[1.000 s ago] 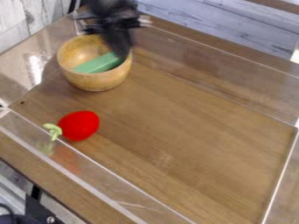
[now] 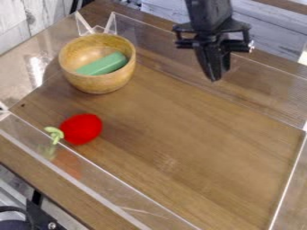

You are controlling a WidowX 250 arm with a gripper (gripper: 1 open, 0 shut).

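My gripper (image 2: 214, 65) hangs from the top over the back right of the wooden table, shut, with nothing visible between its fingers. A wooden bowl (image 2: 103, 81) stands at the upper left with a green oblong object (image 2: 103, 64) inside it. A red object with a pale green stalk, vegetable-like (image 2: 82, 128), lies on the table at the lower left, apart from the bowl.
Clear plastic walls edge the wooden table (image 2: 186, 153). The middle and front right of the table are bare. A pale plank surface lies beyond the back edge.
My gripper has moved right, from over the bowl to over the back right of the table. The bowl, green object and red object look unmoved.
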